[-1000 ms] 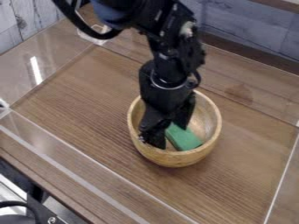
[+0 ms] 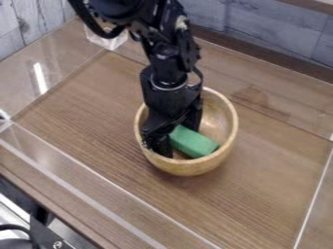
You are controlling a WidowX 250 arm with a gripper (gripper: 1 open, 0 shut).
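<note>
A wooden bowl (image 2: 215, 160) sits on the wooden table, holding a green block (image 2: 196, 142). My black gripper (image 2: 174, 134) is down inside the bowl's left part, just left of the block. Its fingers are open; whether they touch the block is unclear.
The table (image 2: 274, 195) is bare to the right and left of the bowl. A white object (image 2: 104, 31) stands at the back left, by the table's edge. A dark round shape shows at the lower left corner, off the table.
The gripper has shifted toward the back and left along with the bowl. The bowl and block have shifted slightly toward the back and left.
</note>
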